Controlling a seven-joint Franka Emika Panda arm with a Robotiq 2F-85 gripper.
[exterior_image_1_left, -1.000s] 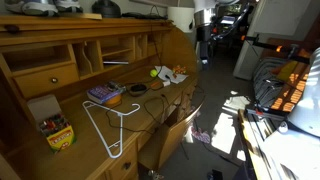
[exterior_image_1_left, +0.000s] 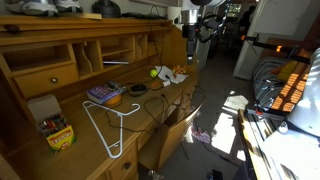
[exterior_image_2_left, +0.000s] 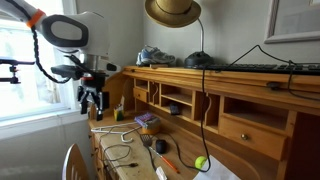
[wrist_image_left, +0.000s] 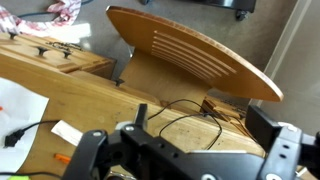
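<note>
In the first exterior view my gripper (exterior_image_1_left: 190, 48) hangs in the air past the far end of the wooden desk (exterior_image_1_left: 85, 150). The second exterior view shows the same gripper (exterior_image_2_left: 92, 112) pointing down, above the level of the desktop. Its fingers stand wide apart in the wrist view, and the gripper has nothing between its fingers. Beneath it there, a curved wooden panel (wrist_image_left: 195, 48) and the desk's front edge (wrist_image_left: 80, 92) lie close by, with thin dark cables (wrist_image_left: 180, 112).
On the desk are a white hanger (exterior_image_1_left: 112, 125), a crayon box (exterior_image_1_left: 57, 132), an orange bowl (exterior_image_1_left: 136, 89) and a green ball (exterior_image_2_left: 201, 162). Shelves with small drawers (exterior_image_1_left: 48, 79) line the back. A chair back (exterior_image_2_left: 74, 163) stands in front.
My arm has swung left in the first exterior view, bringing the gripper nearer the desk. The desk items look unmoved.
</note>
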